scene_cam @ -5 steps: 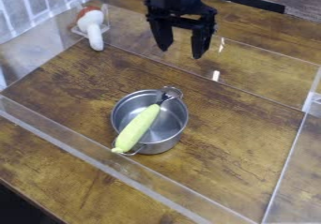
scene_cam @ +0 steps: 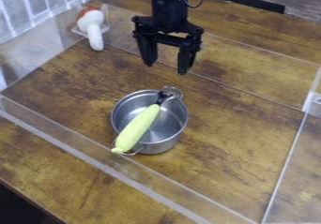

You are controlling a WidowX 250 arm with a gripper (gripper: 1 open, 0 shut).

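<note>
My gripper (scene_cam: 168, 54) is high in the middle of the camera view, black, its two fingers apart and open with nothing visible between them. Below it, a steel pot (scene_cam: 170, 134) stands on the wooden table, with a long pale yellow-green corn cob or similar vegetable (scene_cam: 135, 130) lying across it, reaching over the near rim. A dark piece at the cob's upper end lies by the pot's handle.
A white object with a red-brown top (scene_cam: 92, 26) lies at the upper left by the clear side wall. The wooden table (scene_cam: 238, 143) is bare to the right and front, bordered by clear panels.
My gripper has moved slightly toward the viewer and down. The pot, cob and white object look unmoved.
</note>
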